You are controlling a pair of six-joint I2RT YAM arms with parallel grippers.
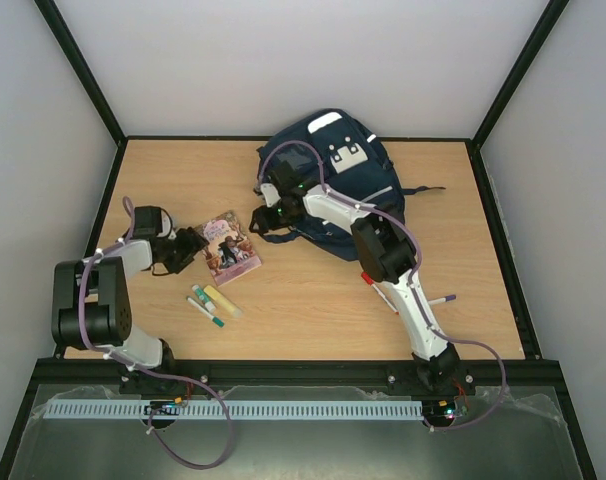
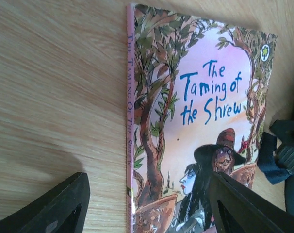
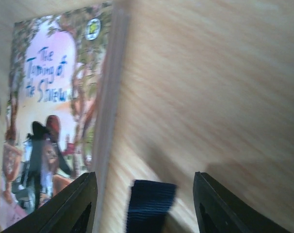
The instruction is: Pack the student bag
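Note:
The dark blue backpack (image 1: 378,180) lies at the back of the table, partly under my right arm. At its left side my right gripper (image 1: 256,221) is open, and a dark strap (image 3: 148,204) shows between its fingers without being clamped. To the left lies a book, "The Taming of the Shrew" (image 1: 230,247), flat with its cover up. My left gripper (image 1: 201,242) is open by the book's left edge. In the left wrist view one finger (image 2: 72,199) is over bare table and the other overlaps the cover, with nothing gripped.
In front of the book lie a yellow stick-like item (image 1: 223,301), a green-capped marker (image 1: 204,311) and a smaller green and white item (image 1: 203,296). A red-capped pen (image 1: 380,292) and a purple-capped pen (image 1: 441,300) lie near the right arm. The front middle is clear.

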